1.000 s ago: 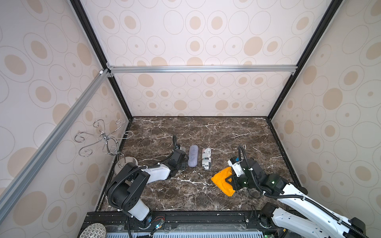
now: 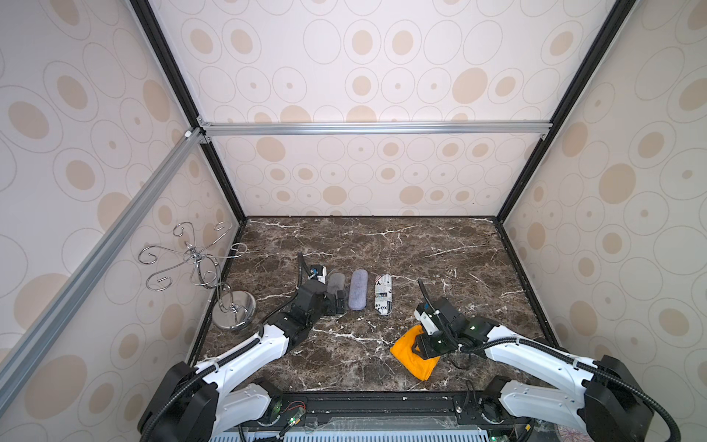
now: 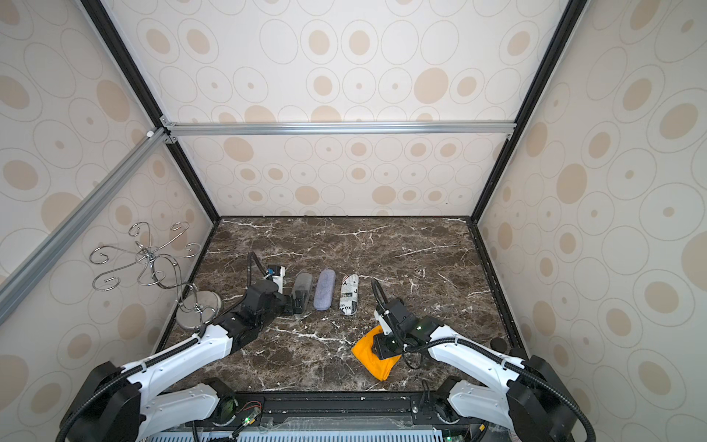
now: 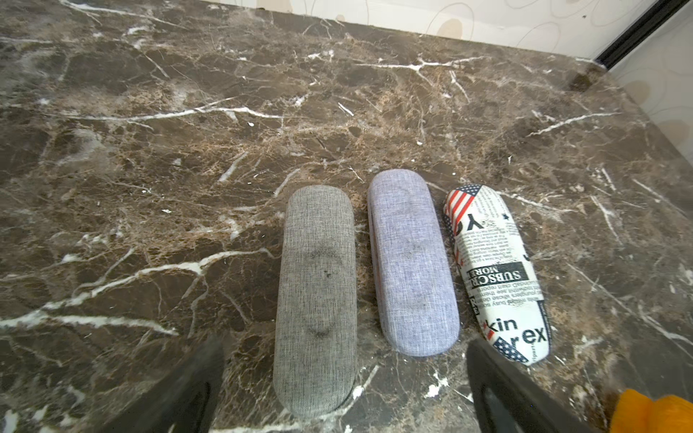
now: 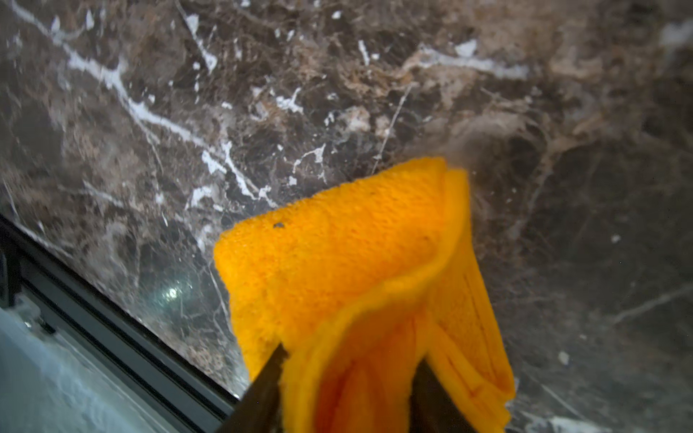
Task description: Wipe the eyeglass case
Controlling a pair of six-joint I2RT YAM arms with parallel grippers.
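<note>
Three eyeglass cases lie side by side: a grey one, a lilac one and a printed white one. My left gripper stands open around the near end of the grey case, as seen in the left wrist view, not visibly touching it. At the front right, my right gripper is down at a folded orange cloth, with part of the cloth rising between its fingers; whether they grip it I cannot tell.
A metal hook stand is at the left beside my left arm. The back of the marble surface is clear. A black frame edge runs along the front.
My left arm has shifted up and left, changing its posture markedly. My right arm and gripper have moved left and toward the front; the orange cloth has shifted toward the front.
</note>
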